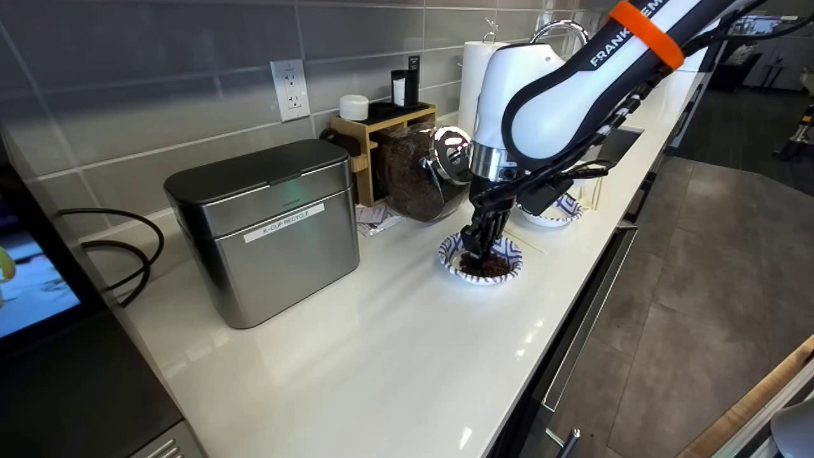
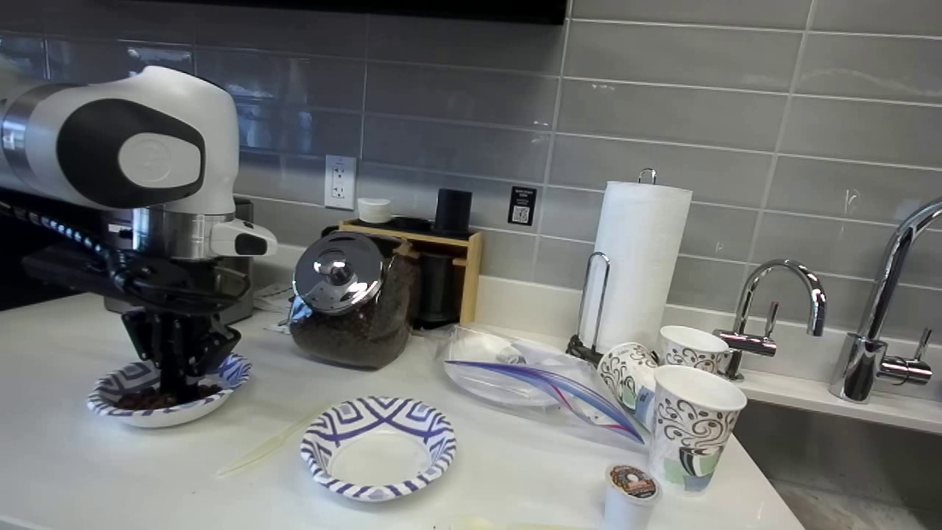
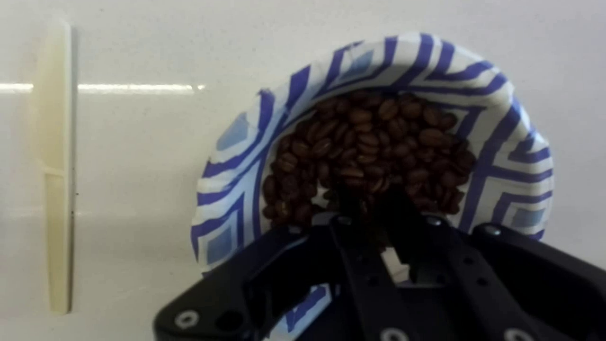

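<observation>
A paper bowl point(image 3: 511, 165) with a blue-and-white pattern holds a layer of brown coffee beans point(image 3: 363, 136). My black gripper points down into it, its fingertips in shadow among the beans. A narrow gap separates the two fingers, so the fingers stand only partly open. Whether any bean sits between the tips is too dark to tell. From the side, the gripper point(image 2: 181, 389) reaches below the rim of the bean bowl point(image 2: 212, 408). A second patterned bowl point(image 2: 380, 455) stands nearby and looks empty.
A pale knife point(image 3: 57, 170) lies beside the bean bowl. Behind are a tilted jar of dark beans point(image 2: 353, 331) and a plastic bag point(image 2: 530, 380). Paper cups point(image 2: 698, 424) and a small pod point(image 2: 631, 490) stand to the right. The counter before the steel bin point(image 1: 290, 259) is clear.
</observation>
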